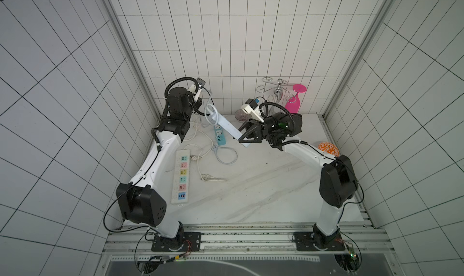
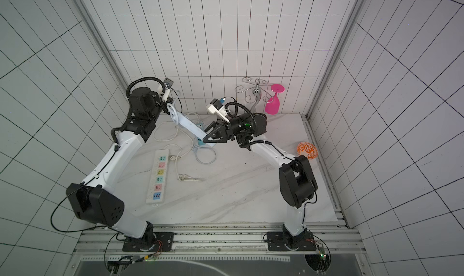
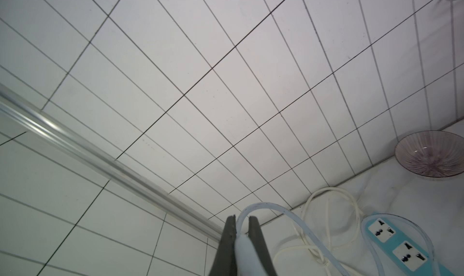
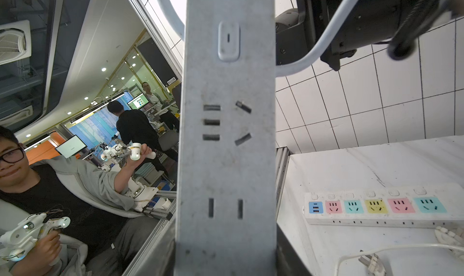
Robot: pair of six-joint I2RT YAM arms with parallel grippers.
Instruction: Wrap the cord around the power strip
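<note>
The pale blue-grey power strip [image 1: 229,127] hangs tilted above the table, my right gripper [image 1: 244,133] shut on its lower end. Sockets and a small switch face the camera in the right wrist view. Cord [image 4: 324,43] shows on both sides of the strip there, passing out of sight behind it. At the raised end, cord [image 1: 211,114] loops close to the left arm. In the left wrist view my left gripper is shut, with pale cord [image 3: 245,251] between its fingers. A further loop of cord [image 2: 206,155] lies on the table.
A white power strip with coloured sockets [image 1: 181,176] lies at left, beside tangled cream cords and a plug [image 1: 206,177]. A blue strip [image 3: 406,249] sits beneath the held one. A glass bowl [image 3: 430,152], pink goblet [image 1: 293,101] and metal rack stand behind. Front centre is clear.
</note>
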